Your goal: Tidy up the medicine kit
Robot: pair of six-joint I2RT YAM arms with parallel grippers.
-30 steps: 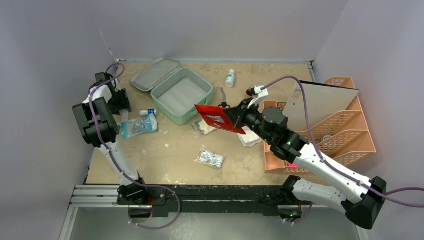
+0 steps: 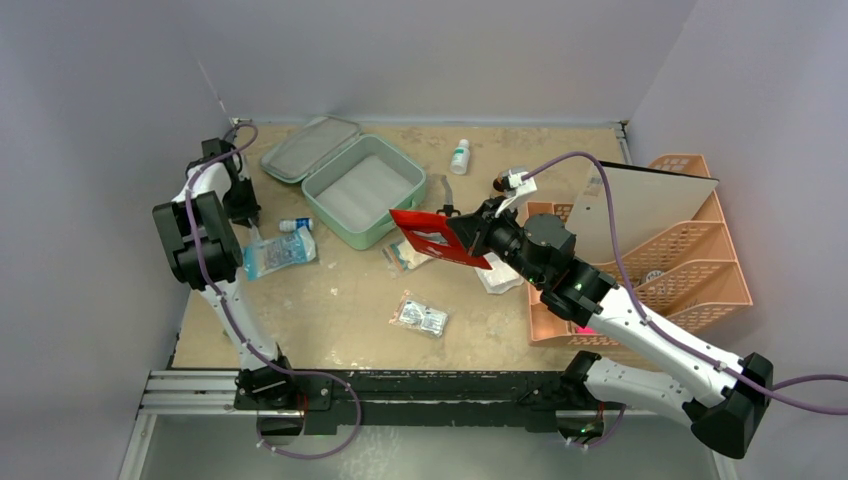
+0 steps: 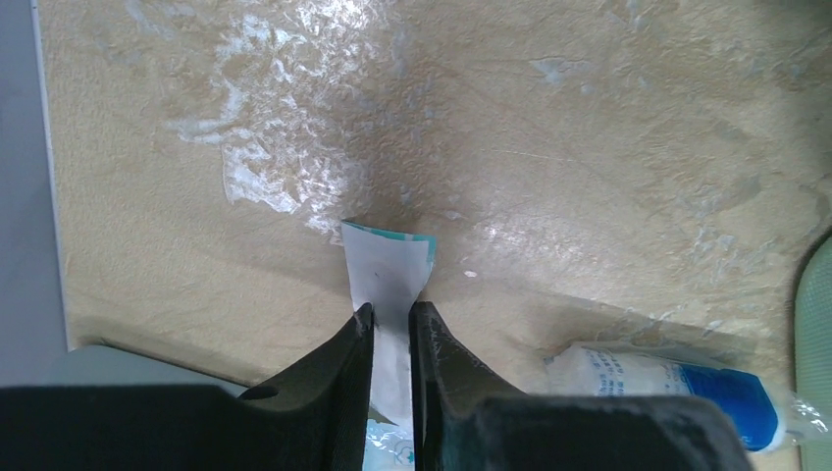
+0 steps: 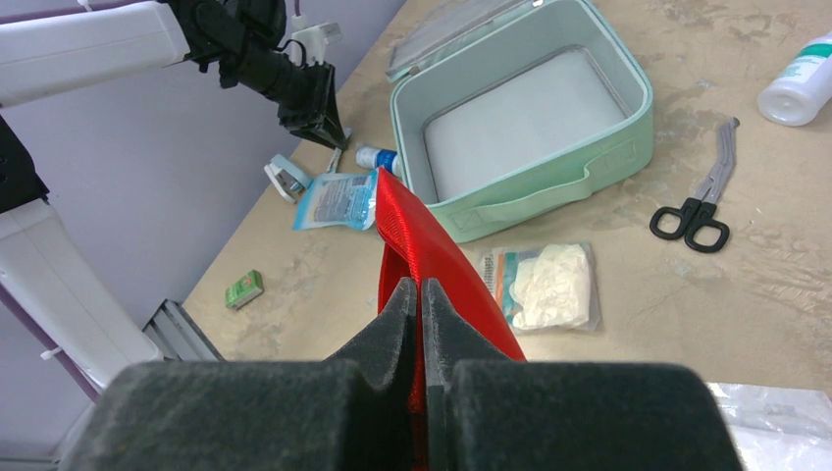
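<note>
At the table's left, my left gripper has its fingers closing around a thin white strip (image 3: 387,265) with a teal edge; a small gap shows. A blue-and-white tube (image 3: 716,402) and a clear blue bag (image 2: 280,255) lie beside it. My right gripper is shut on a red pouch (image 4: 446,275), held up over the table. The open green case (image 2: 360,185) stands at the back centre, its lid folded left.
Scissors (image 4: 697,206), a white bottle (image 2: 460,156), a bag of white items (image 4: 549,285) and a clear packet (image 2: 420,316) lie about. An orange organizer (image 2: 690,310) fills the right. The front centre is mostly clear.
My left arm has shifted slightly to the right at the table's left side. The right arm and the red pouch have not moved.
</note>
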